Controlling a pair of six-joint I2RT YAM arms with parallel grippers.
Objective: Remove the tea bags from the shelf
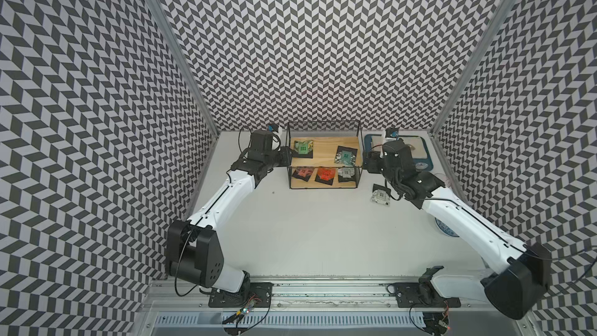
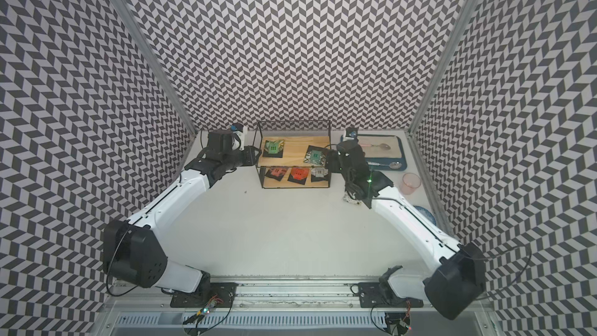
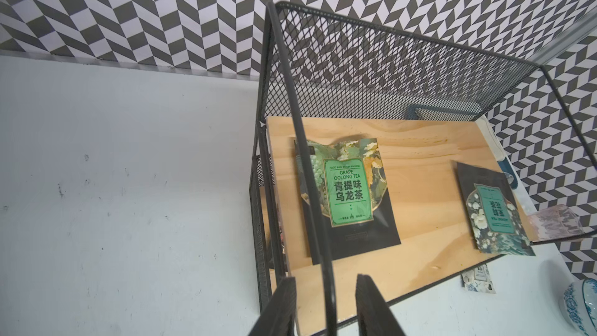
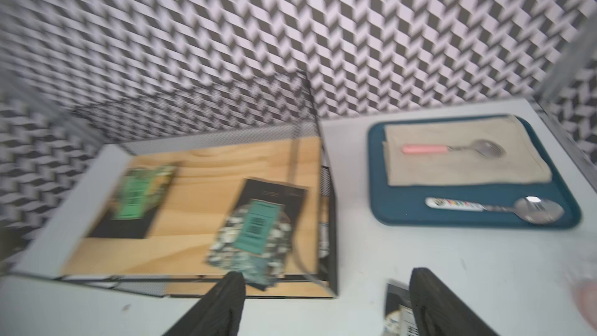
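Note:
The black wire shelf (image 1: 324, 187) stands at the back centre, with two wooden levels. On its upper board lie a green grape oolong tea bag (image 3: 349, 189) at the left and a teal-labelled jasmine tea bag (image 3: 495, 211) at the right. The lower level holds a dark red bag (image 1: 303, 173), an orange-red bag (image 1: 325, 175) and a pale bag (image 1: 346, 174). Another pale tea bag (image 1: 380, 195) rests on the table. My left gripper is partly open at the shelf's left side; my right gripper stands wider open at its right. Neither shows anything held.
Behind my right arm, a blue tray (image 4: 398, 214) carries a cloth and two spoons. A pinkish cup (image 2: 410, 183) and a blue-patterned bowl (image 3: 584, 305) stand on the right. Thin shelf posts (image 3: 304, 149) rise close to both grippers. Front centre table is clear.

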